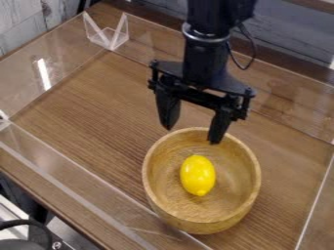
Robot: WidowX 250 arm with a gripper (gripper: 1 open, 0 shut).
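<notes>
A yellow oval object (pixel 198 175) lies in a round tan bowl (pixel 166 197) at the lower middle of the camera view. My black gripper (pixel 196 117) hangs over the table just behind the bowl's back rim, its two dark fingers spread wide to left and right. I see nothing held between them.
The wooden table (pixel 78 107) is clear to the left and right of the bowl. A clear plastic piece (pixel 107 31) stands at the back left. Raised edges run along the left, back and right of the work area.
</notes>
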